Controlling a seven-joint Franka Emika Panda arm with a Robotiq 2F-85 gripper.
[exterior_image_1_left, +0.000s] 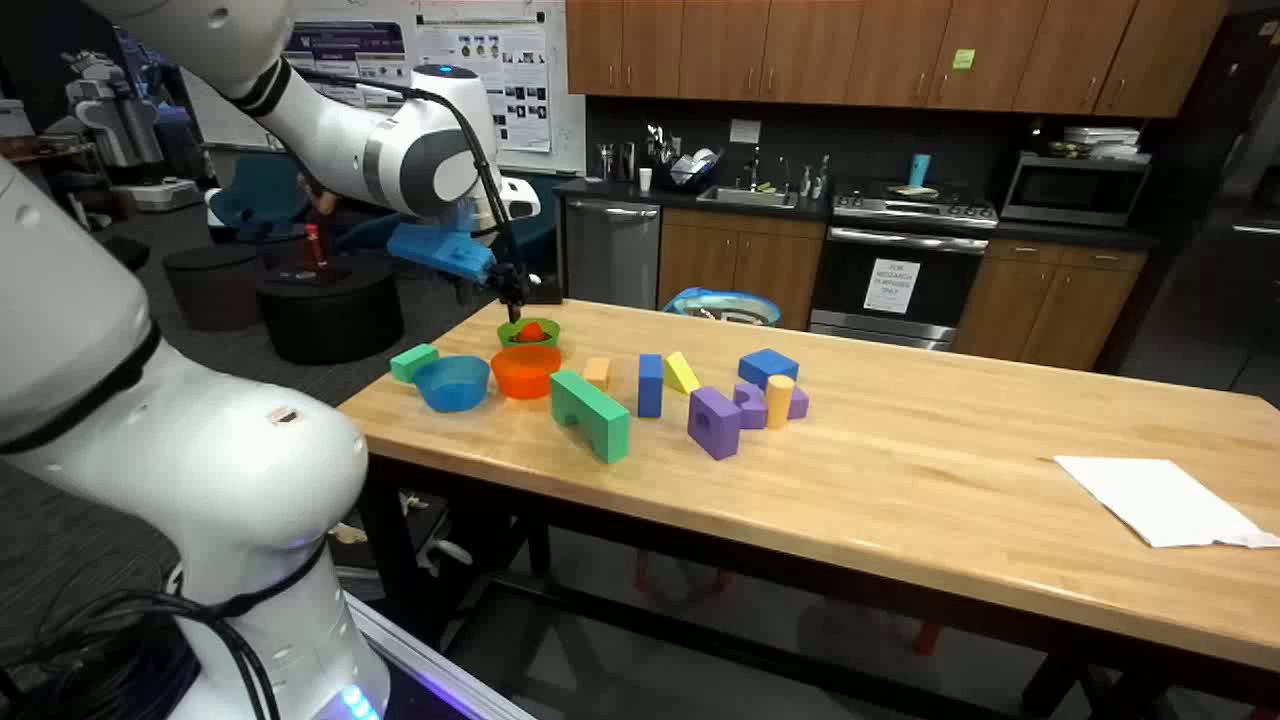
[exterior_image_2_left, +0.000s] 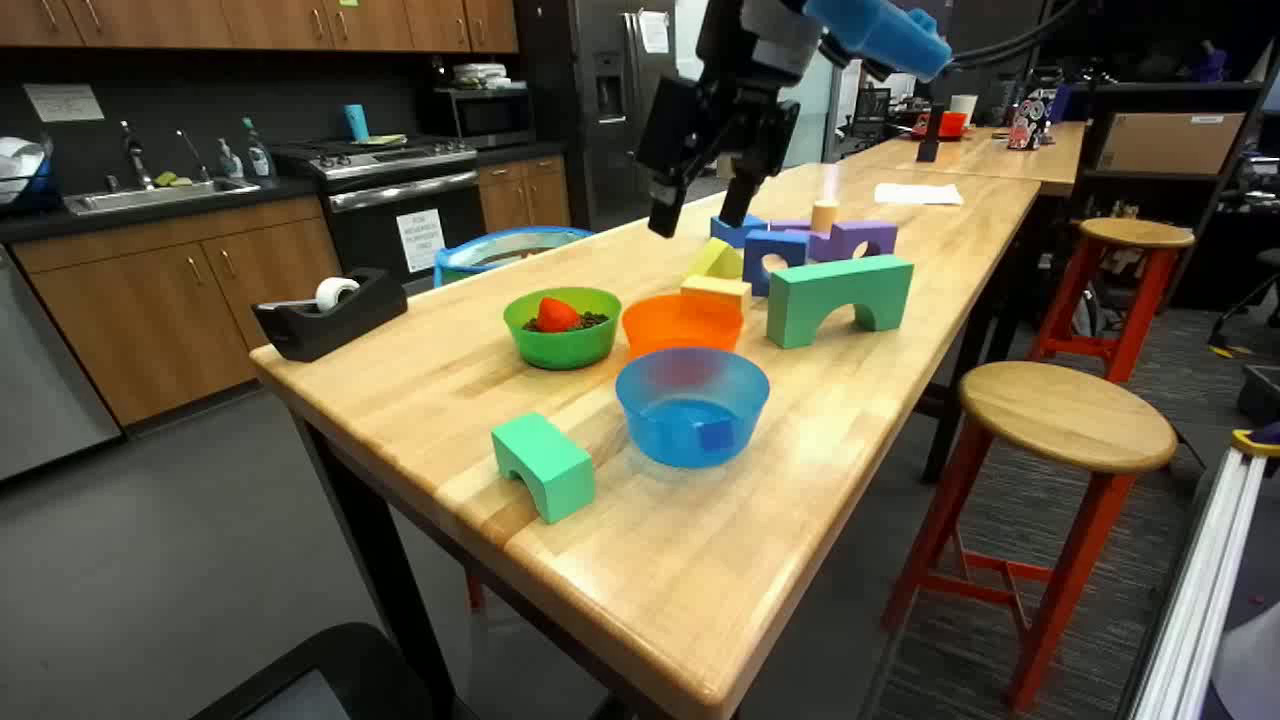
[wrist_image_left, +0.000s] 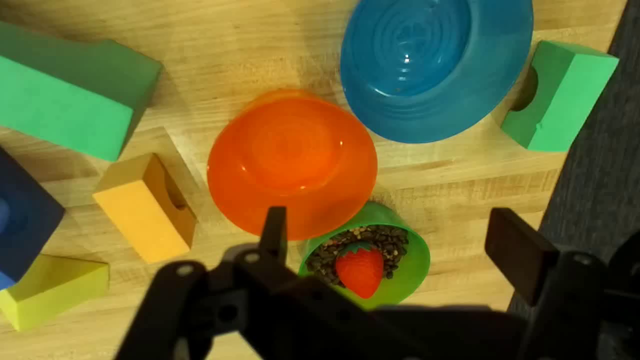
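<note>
My gripper hangs open above the table, its two black fingers wide apart and nothing held between them. Below it in the wrist view is a green bowl with dark bean-like bits and a red strawberry in it. Right against that bowl stands an empty orange bowl, and an empty blue bowl is beside the orange one. In the second exterior view the fingers are well above the tabletop, clear of the green bowl.
A small green arch block lies near the table's end. Beyond the bowls are a larger green arch, a yellow-orange block and several blue, purple and yellow blocks. A black tape dispenser sits at the edge. Bare tabletop surrounds the white paper.
</note>
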